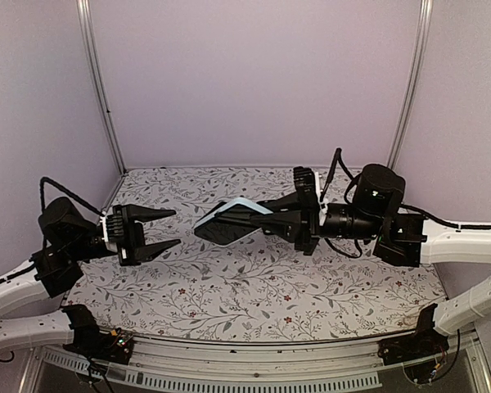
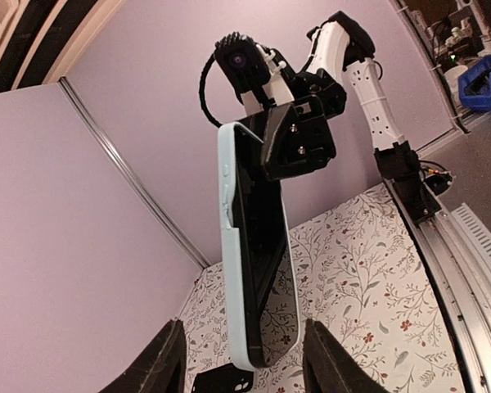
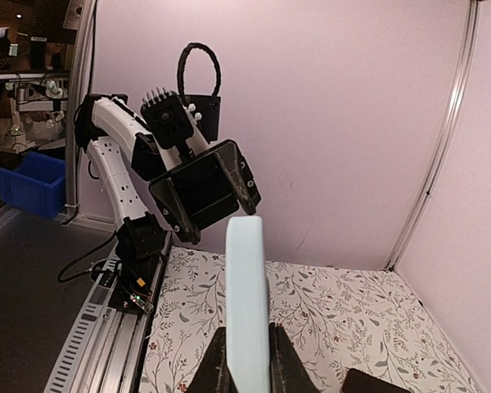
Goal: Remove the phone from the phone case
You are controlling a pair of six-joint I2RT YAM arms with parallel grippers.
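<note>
A pale blue phone case (image 1: pixel 233 213) with a dark interior is held up in the middle by my right gripper (image 1: pixel 274 219), which is shut on it. In the left wrist view the case (image 2: pixel 233 278) stands upright between me and the right gripper, its cavity looking hollow; in the right wrist view its pale side (image 3: pixel 247 295) fills the fingers. My left gripper (image 1: pixel 172 229) is open, to the left of the case, nothing between its fingers. A dark flat object (image 2: pixel 217 378) lies on the mat behind the case, mostly hidden.
The floral mat (image 1: pixel 254 295) is clear at the front and far left. Pale walls stand at the back and sides, with a metal rail (image 1: pixel 254 344) along the front edge.
</note>
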